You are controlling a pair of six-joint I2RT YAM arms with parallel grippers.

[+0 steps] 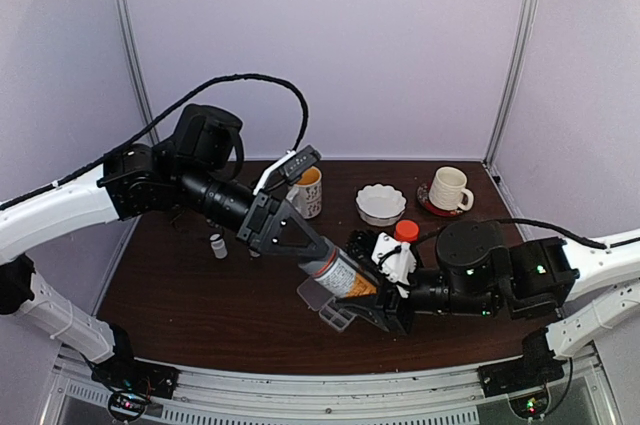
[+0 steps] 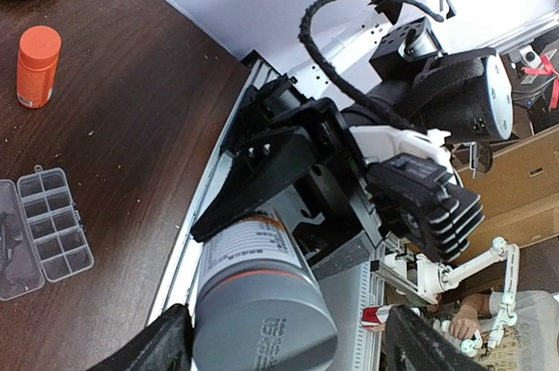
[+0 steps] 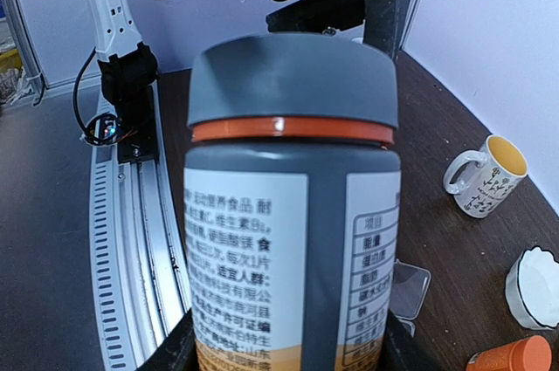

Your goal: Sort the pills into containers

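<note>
A grey bottle with a white and orange label (image 1: 345,277) is held tilted above the table, my right gripper (image 1: 368,297) shut on its lower body. Its grey cap (image 3: 293,83) is on, with an orange ring below it. Around the cap end, my left gripper (image 1: 308,250) is open; in the left wrist view its dark fingers (image 2: 155,345) stand either side of the cap, with space on the right. Beneath lies a clear pill box (image 2: 57,223) with its lid open and several compartments; no pills are visible in it.
An orange bottle with a red cap (image 1: 406,231) stands behind my right gripper. Further back are a patterned mug (image 1: 309,193), a white fluted bowl (image 1: 380,204) and a white cup (image 1: 449,188) on a red saucer. Small white bottles (image 1: 219,246) stand at left. The front left table is clear.
</note>
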